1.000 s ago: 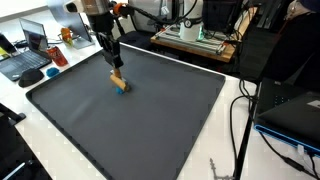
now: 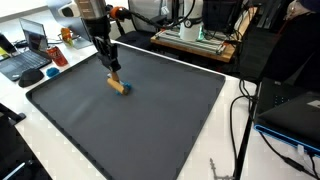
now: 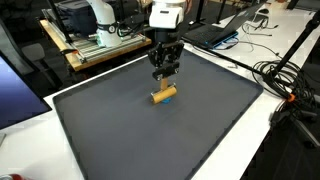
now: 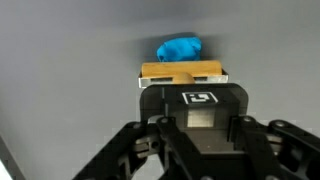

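Observation:
My gripper (image 3: 164, 81) is low over the dark mat, its fingers pointing down. It is shut on a wooden mallet-like piece (image 3: 163, 96), which has a round bar across the bottom and a short upright part going up between the fingers. In the wrist view the wooden bar (image 4: 182, 69) lies just beyond the fingertips. A small blue object (image 4: 179, 49) is right beside the bar, on its far side. Exterior view 1 shows the blue object (image 2: 126, 89) partly behind the wood. Whether the two touch is unclear.
The dark mat (image 2: 130, 125) is otherwise bare, with wide free room in front and to the right. A laptop (image 2: 35, 38) and a red can (image 2: 57, 56) stand off the mat at the left. Loose cables (image 3: 285, 75) lie past its edge.
The gripper and the wooden piece sit slightly lower than before. In exterior view 1 the blue object now shows a little farther to the right of the wood.

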